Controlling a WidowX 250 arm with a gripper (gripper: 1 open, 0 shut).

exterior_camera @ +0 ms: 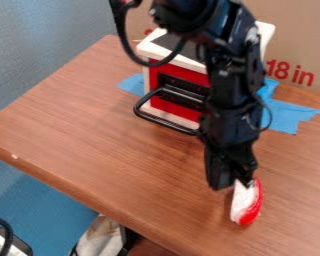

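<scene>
The black arm reaches down over the wooden table, its gripper [231, 178] pointing down at the upper end of a small white and red object [247, 207] near the right of the table. The fingertips overlap that object in the view; whether they touch it or are open or shut is unclear. Behind the arm stands a red and white box-like appliance [168, 78] with a red front and black handle, partly hidden by the arm.
Blue tape [291, 115] lies on the table around the appliance. A cardboard panel [299, 45] stands behind. The left part of the table [69, 130] is clear, and its near edge drops to a blue floor.
</scene>
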